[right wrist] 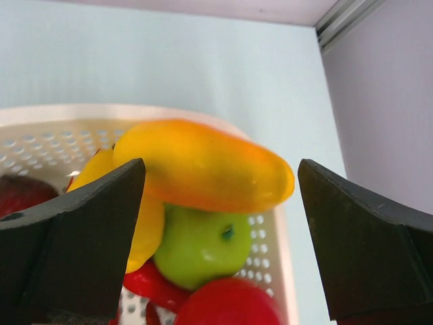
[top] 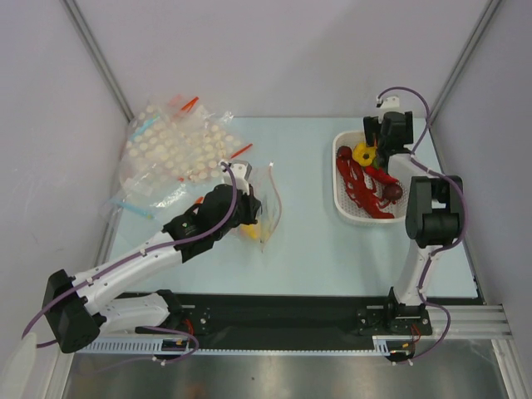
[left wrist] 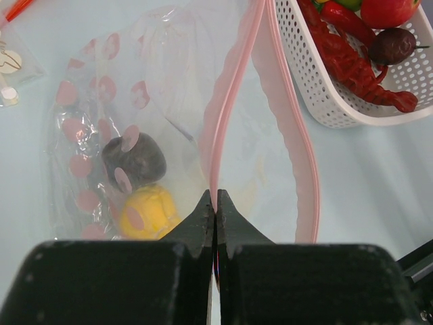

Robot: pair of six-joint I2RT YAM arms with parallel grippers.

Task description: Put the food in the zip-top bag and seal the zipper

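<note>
My left gripper is shut at the pink zip edge of a clear bag point(left wrist: 169, 101); one side of its mouth runs down to the fingertips, the other stands apart to the right. Inside the bag lie a dark purple item point(left wrist: 134, 160) and a yellow item point(left wrist: 149, 212). Over the back of the white basket point(top: 339, 195) my right gripper point(top: 387, 125) hovers, open. Between its spread fingers, in the right wrist view, shows an orange-yellow oblong food piece point(right wrist: 203, 166), resting above a green item point(right wrist: 203, 244); whether the fingers touch it cannot be told.
In the basket are also a red lobster point(left wrist: 345, 61), a dark round fruit point(left wrist: 392, 46) and a red round fruit point(right wrist: 230, 305). Several spotted clear bags point(top: 179, 145) cover the table's back left. The table's middle is clear.
</note>
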